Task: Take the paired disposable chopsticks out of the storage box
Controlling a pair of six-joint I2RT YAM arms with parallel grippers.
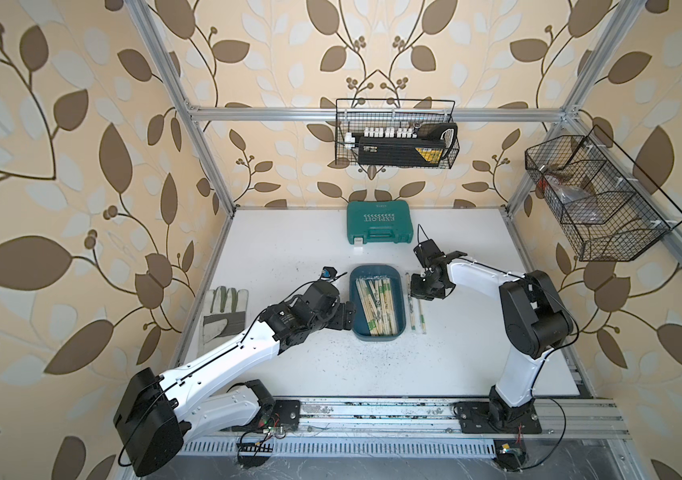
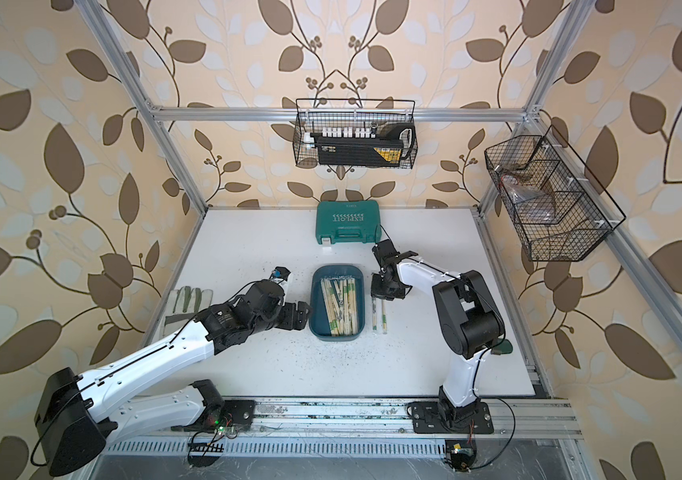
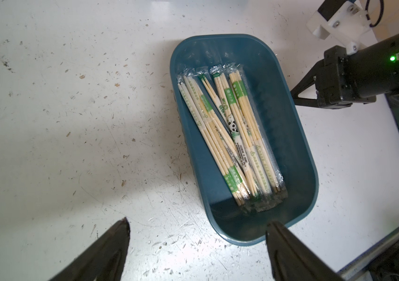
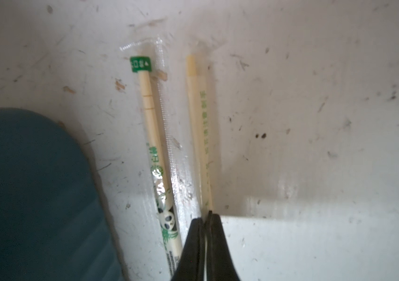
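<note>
The storage box (image 3: 302,145) is blue, with several wrapped chopstick pairs (image 3: 232,135) inside. Outside its right side, a panda-printed wrapped pair (image 4: 163,192) lies on the table. Just right of that pair, my right gripper is shut on a second wrapped pair (image 4: 195,107), which is close to the tabletop; whether it touches is hard to tell. The held pair's near end is hidden by the fingers in the right wrist view. My left gripper is open and empty, at the left of the box.
A green case (image 1: 379,221) stands behind the box. Grey gloves (image 1: 225,312) lie at the table's left. Wire baskets (image 1: 395,144) hang above. Bare table (image 1: 325,360) lies in front of the box and at right.
</note>
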